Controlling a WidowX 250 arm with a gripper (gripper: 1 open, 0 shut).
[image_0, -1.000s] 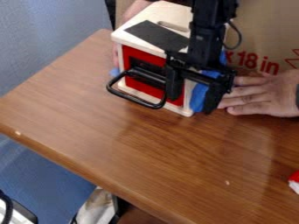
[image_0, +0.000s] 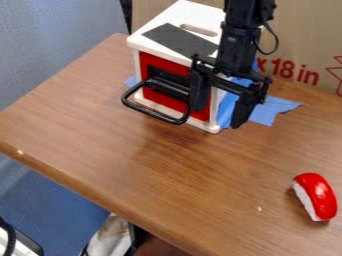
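A white toy oven (image_0: 151, 40) with a red front, dark top panel and black handle (image_0: 132, 102) stands at the back of the wooden table. The black gripper (image_0: 217, 100) is at the oven's front right, near the handle's right end; whether it is open or shut, or holding the handle, I cannot tell. Blue tape (image_0: 271, 112) lies beside the oven. A red and white object (image_0: 314, 196) lies at the front right.
A cardboard sheet (image_0: 314, 45) stands behind the table (image_0: 120, 180). The table's left and middle are clear; its edge runs along the lower left.
The human hands have left the view. The red and white object now rests at the right of the table. The arm looks almost unmoved.
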